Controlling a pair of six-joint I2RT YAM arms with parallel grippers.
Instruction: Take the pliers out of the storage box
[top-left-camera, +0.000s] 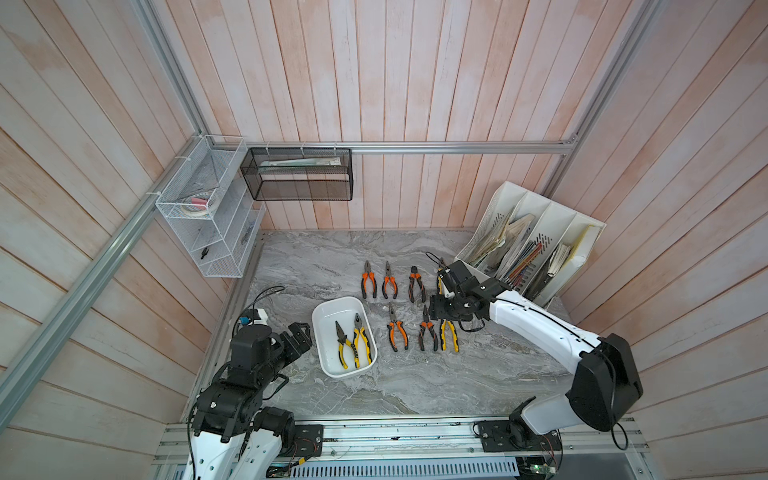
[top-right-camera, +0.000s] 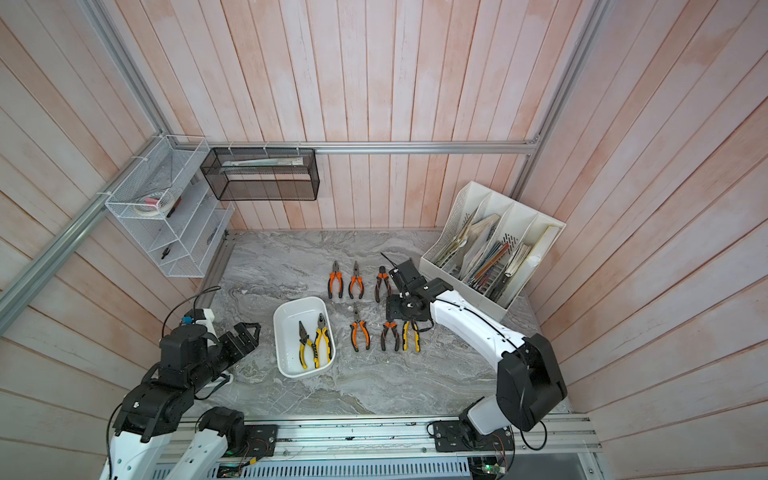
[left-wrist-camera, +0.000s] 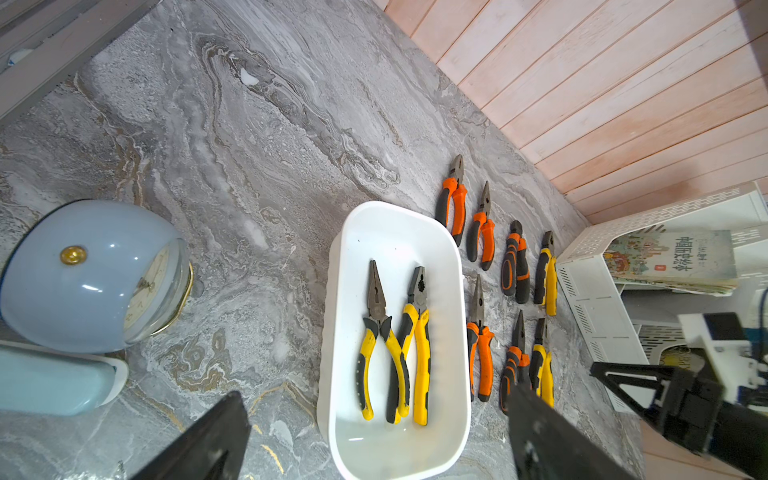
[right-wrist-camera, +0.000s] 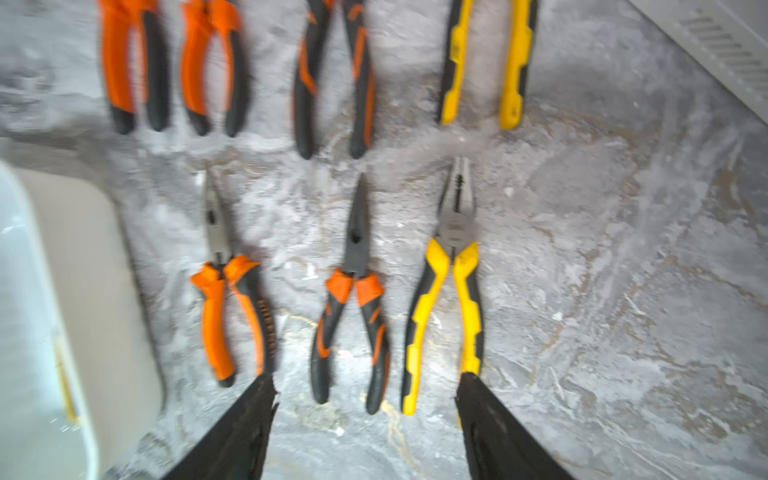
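Observation:
In the top left view, two yellow-and-black pliers lie in the white storage box: a long-nosed pair (top-left-camera: 345, 352) and a broader-nosed pair (left-wrist-camera: 421, 360) to its right. The box (top-left-camera: 317, 340) stands left of two rows of pliers on the table. My right gripper is above the front row, open and empty; the orange-and-dark pliers (right-wrist-camera: 352, 312) and the yellow pliers (right-wrist-camera: 448, 280) lie flat below it, apart from each other. Left of the box hovers my left gripper (top-left-camera: 300, 337), its fingers (left-wrist-camera: 209, 440) wide apart with nothing held.
Orange-handled pliers (top-left-camera: 368, 280) belong to the back row. A white file rack (top-left-camera: 520, 200) fills the back right. Near the left arm stands a blue clock (left-wrist-camera: 96, 272). Bare marble lies in front of the rows and behind the box.

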